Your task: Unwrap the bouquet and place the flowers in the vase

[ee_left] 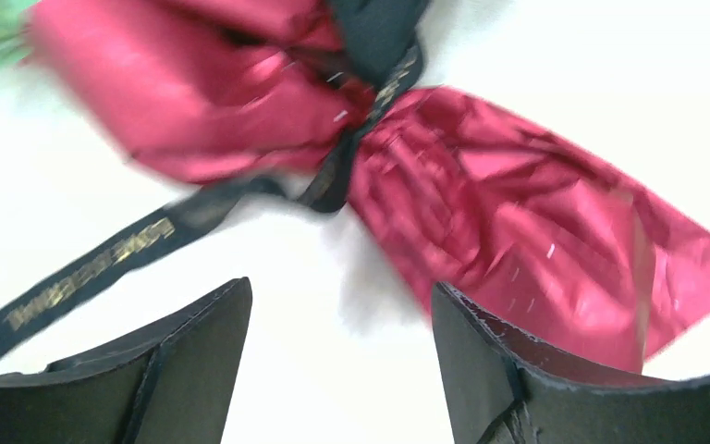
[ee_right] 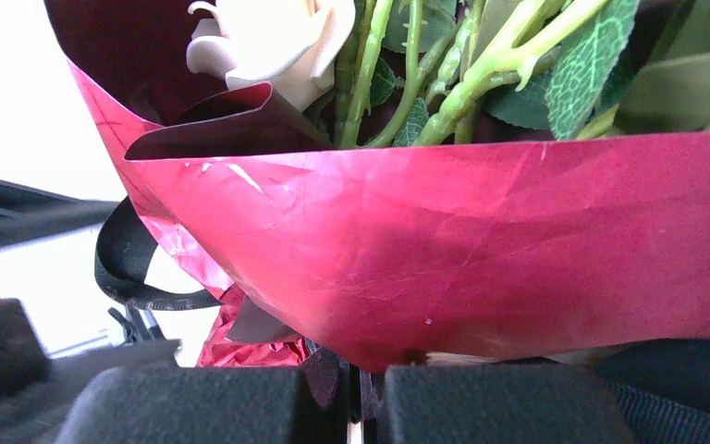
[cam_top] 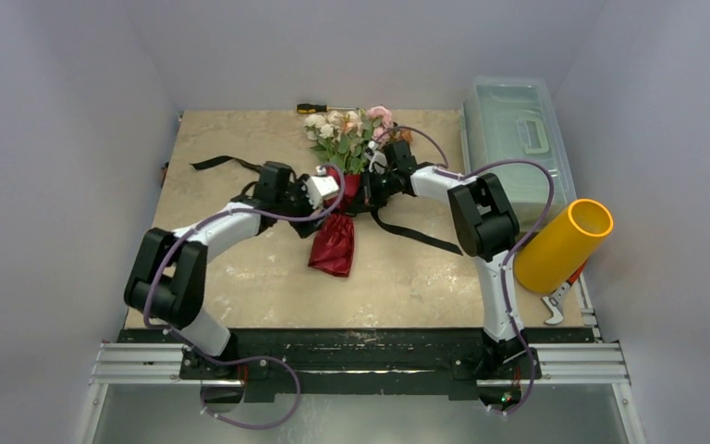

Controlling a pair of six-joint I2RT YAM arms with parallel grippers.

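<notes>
The flower bouquet [cam_top: 344, 127] lies on the table with pale and pink blooms toward the back. Its red wrapper [cam_top: 333, 248] points frontward, cinched by a black ribbon [cam_top: 416, 237]. My left gripper is open and empty; in its view the wrapper [ee_left: 508, 231] and ribbon [ee_left: 111, 264] lie beyond the fingertips. From the right, my right gripper is shut by the cinched waist, under the wrapper's flared edge [ee_right: 481, 240]. Whether ribbon is pinched there is unclear. A yellow cylindrical vase [cam_top: 555, 250] stands at the right, its mouth empty as far as shows.
A clear lidded box [cam_top: 518, 139] fills the back right corner. Beside the vase lies a wrench [cam_top: 557, 303], and a screwdriver [cam_top: 312, 108] is behind the blooms. The table's front middle and left are free.
</notes>
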